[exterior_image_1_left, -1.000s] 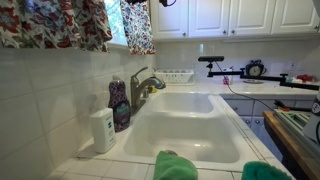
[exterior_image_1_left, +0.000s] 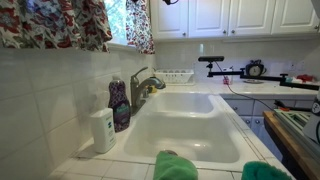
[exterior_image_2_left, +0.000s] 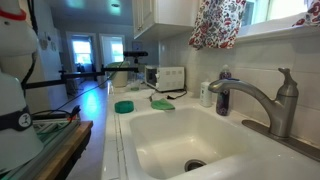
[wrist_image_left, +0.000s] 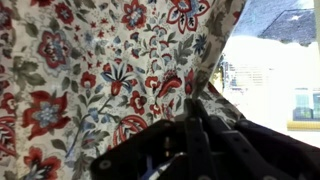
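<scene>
The floral curtain (wrist_image_left: 90, 80), white with red and blue flowers, fills most of the wrist view. My gripper is shut near the cloth's edge, its dark fingers in front of the fabric. Whether any cloth is pinched between the tips cannot be made out. In exterior view 1 the curtain (exterior_image_1_left: 138, 26) hangs at the window over the sink, and a small dark part shows at the top edge. Exterior view 2 also has the curtain (exterior_image_2_left: 216, 22) at upper right; there the gripper itself is out of sight.
Below the window are a white double sink (exterior_image_1_left: 185, 137) and a faucet (exterior_image_1_left: 146, 88). A purple bottle (exterior_image_1_left: 119, 103) and a white bottle (exterior_image_1_left: 103, 130) stand against the tiled wall. Green cloths (exterior_image_1_left: 175, 167) lie at the front. Upper cabinets (exterior_image_1_left: 235, 18) line the back.
</scene>
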